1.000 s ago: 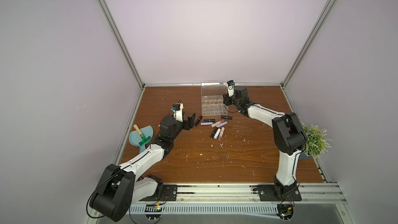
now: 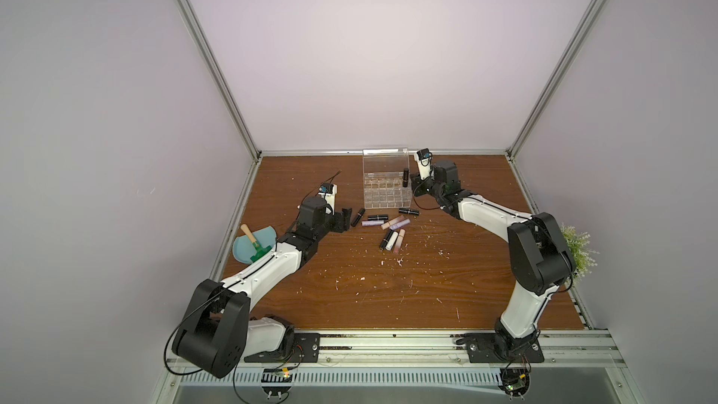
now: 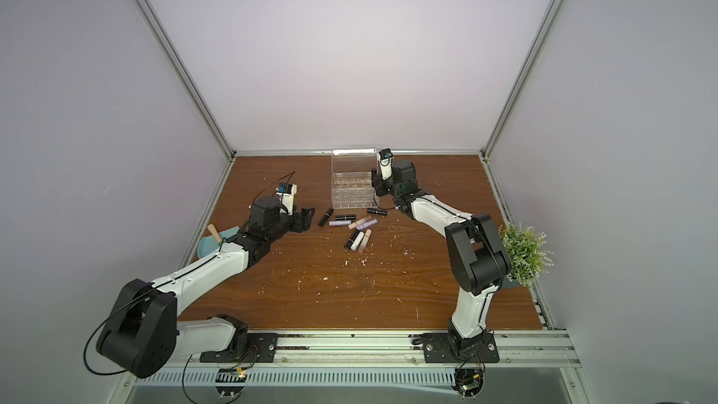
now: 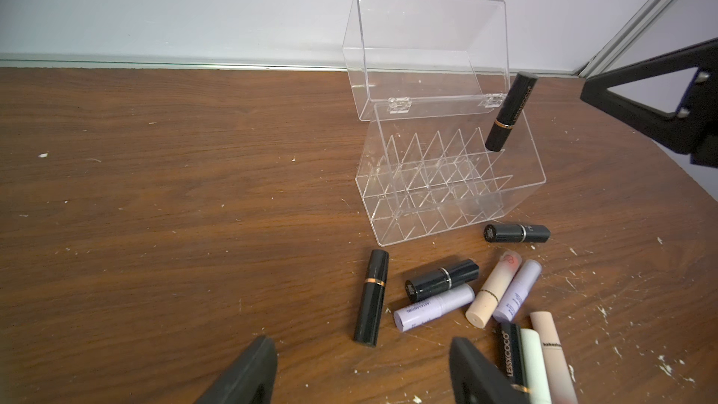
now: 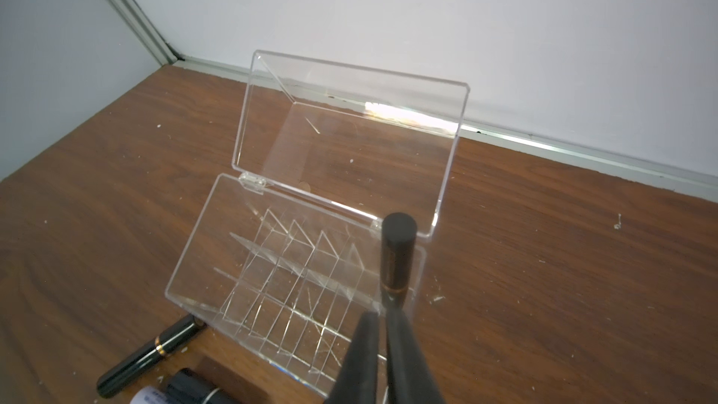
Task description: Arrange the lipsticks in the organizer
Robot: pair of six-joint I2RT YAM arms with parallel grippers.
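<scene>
The clear organizer [image 4: 452,194] stands at the back of the table, its lid [image 4: 433,30] tipped back. A black lipstick [image 5: 396,254] stands in its back right corner, leaning a little; whether it sits fully in a compartment I cannot tell. My right gripper is apart from this lipstick, to its right in the left wrist view, with a narrow gap between its fingers and nothing held. My left gripper is wide open before a loose black lipstick [image 4: 370,299]. Other lipsticks lie in front: black [image 4: 441,280], lilac [image 4: 433,306], peach [image 4: 493,288], white [image 4: 534,366].
A black lipstick [image 4: 516,232] lies close to the organizer's front right. At the left are a blue dustpan [image 2: 243,249] and a green brush [image 2: 261,251]; a plant [image 3: 525,250] stands at the right edge. The front of the table holds only small scraps.
My right gripper has drawn back to the right, away from the organizer, leaving the black lipstick standing there. The left arm has shifted slightly.
</scene>
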